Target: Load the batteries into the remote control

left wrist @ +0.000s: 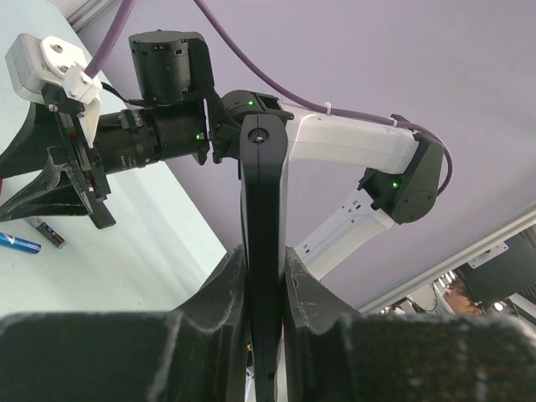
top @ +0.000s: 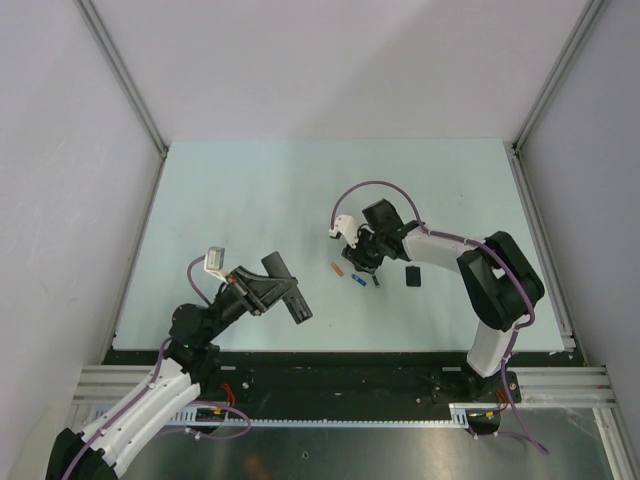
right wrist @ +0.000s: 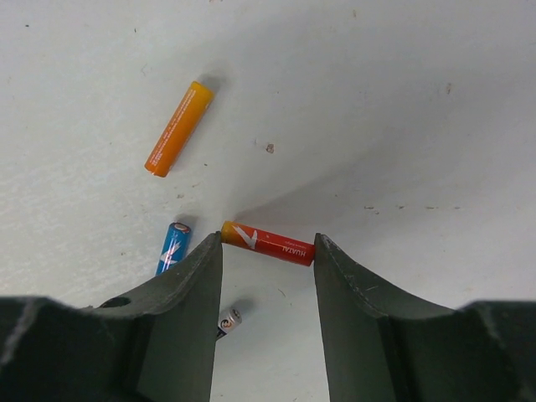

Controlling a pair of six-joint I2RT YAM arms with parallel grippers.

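Observation:
My left gripper [top: 262, 291] is shut on the dark remote [top: 298, 305], held upright at the table's near left, filling the middle of the left wrist view. My right gripper is shut on a red battery [right wrist: 276, 247], low over the table. Beside it lie an orange battery [right wrist: 179, 127], a blue battery [right wrist: 174, 246] and a grey-black battery [right wrist: 229, 322], the last partly hidden by a finger.
A black rectangular piece [top: 413, 275], perhaps the battery cover, lies right of the right gripper. The white table [top: 230, 190] is clear at the back and middle front.

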